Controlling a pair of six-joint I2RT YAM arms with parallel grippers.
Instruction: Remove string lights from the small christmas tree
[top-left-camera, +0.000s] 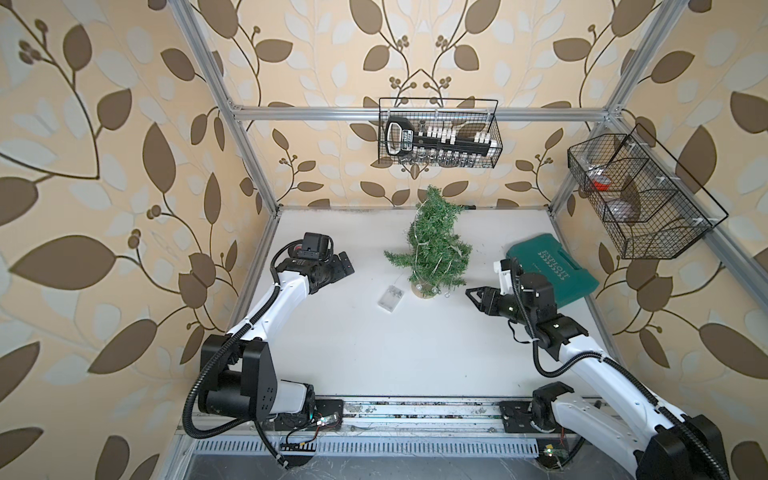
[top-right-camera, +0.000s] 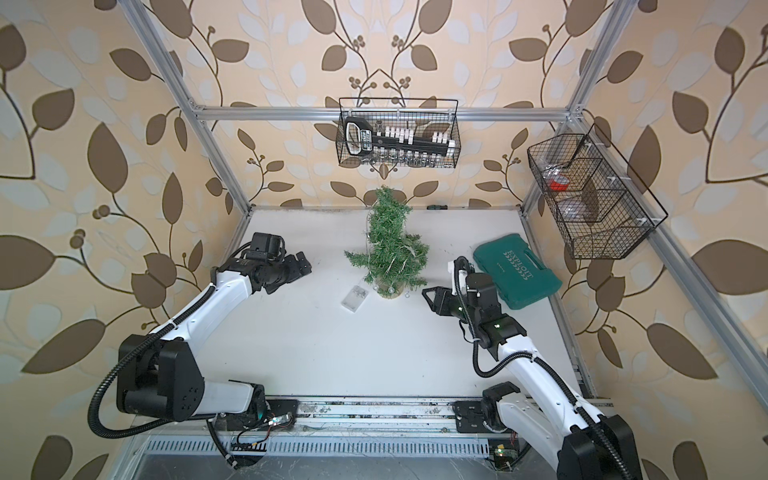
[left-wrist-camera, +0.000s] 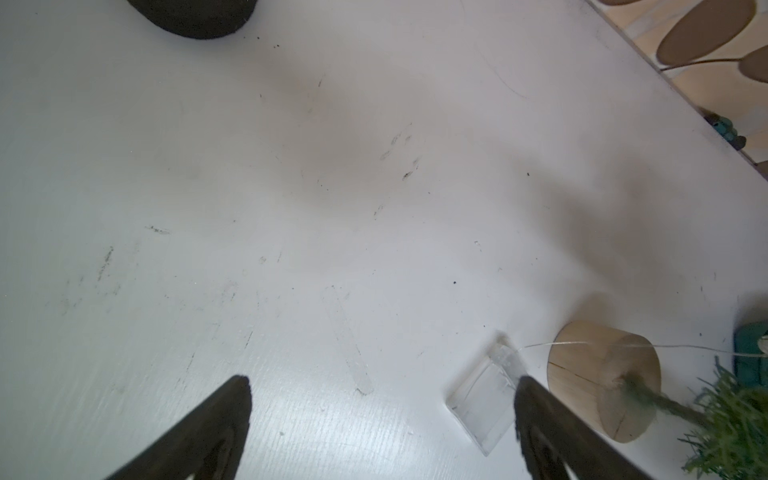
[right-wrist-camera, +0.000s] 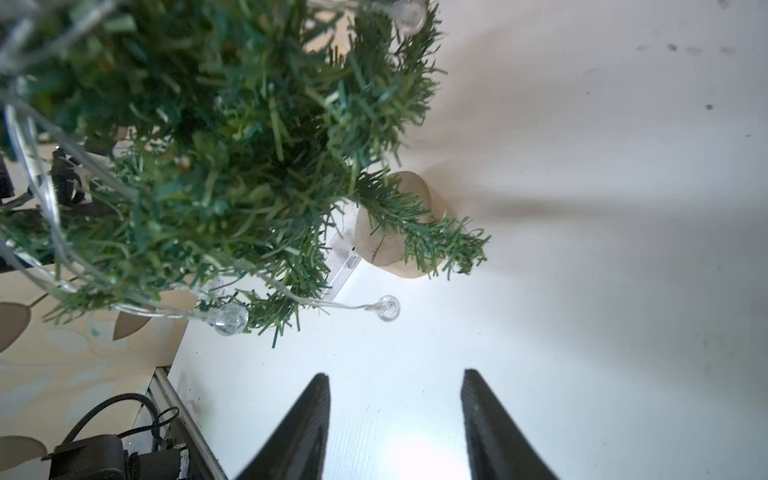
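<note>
The small green tree (top-left-camera: 438, 240) stands mid-table on a round wooden base (left-wrist-camera: 588, 368). Clear wire with glassy bulbs (right-wrist-camera: 388, 308) still winds through its branches in the right wrist view. A flat clear battery box (top-left-camera: 391, 298) rests on the table left of the base, and a thin wire runs from it past the base. Just right of the tree, near the lowest branches, is my right gripper, its fingers apart with only bare table between them. Off to the left, my left gripper is open and empty, well clear of the tree.
A green case (top-left-camera: 552, 268) lies on the table behind the right arm. Wire baskets hang on the back wall (top-left-camera: 440, 132) and the right wall (top-left-camera: 648, 196). The front of the table is bare.
</note>
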